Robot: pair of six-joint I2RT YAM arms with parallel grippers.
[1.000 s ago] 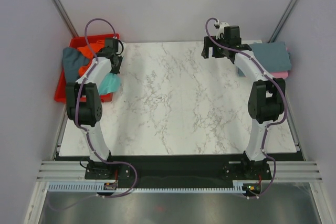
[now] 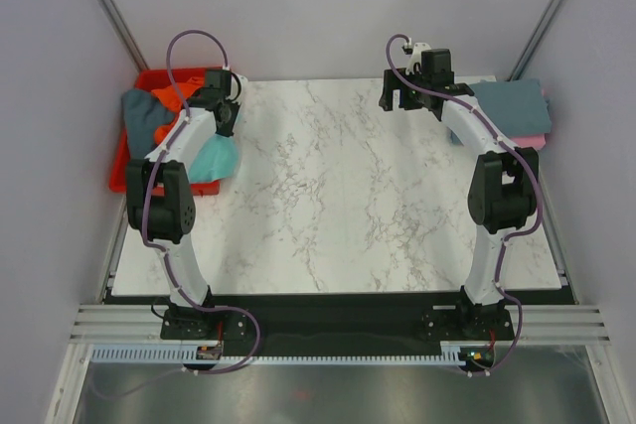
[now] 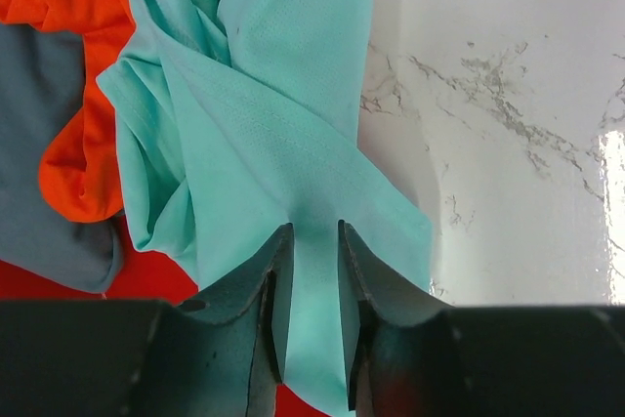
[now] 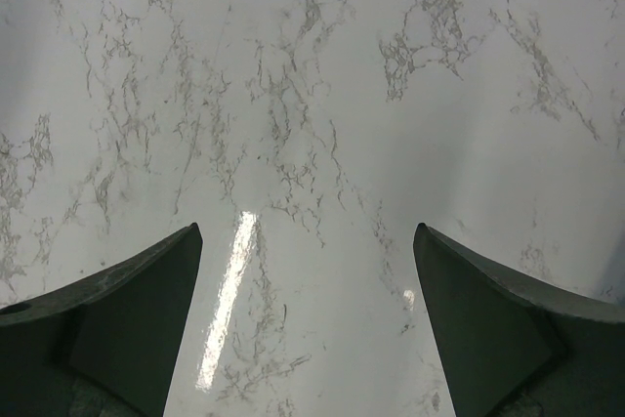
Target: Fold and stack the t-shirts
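Observation:
A turquoise t shirt (image 3: 264, 144) spills over the right edge of a red bin (image 2: 119, 174) onto the table. Orange cloth (image 2: 169, 98) and a grey-blue shirt (image 2: 146, 118) lie crumpled in the same bin. My left gripper points down over the turquoise shirt, its fingers apart by a narrow gap with turquoise fabric showing behind it. Whether cloth is pinched there I cannot tell. At the back right, my right gripper is wide open above bare table, nothing between its fingers. A folded grey-blue shirt (image 2: 512, 106) lies on a pink one (image 2: 532, 142) at the right.
White marbled table (image 2: 318, 186) is clear across the middle and front. The back wall (image 2: 318, 7) rises just behind it. The right forearm (image 2: 487, 121) reaches across near the folded stack.
The bin and its shirts have shifted slightly right since a second ago. My left gripper has moved a little right. The right arm is nearly still.

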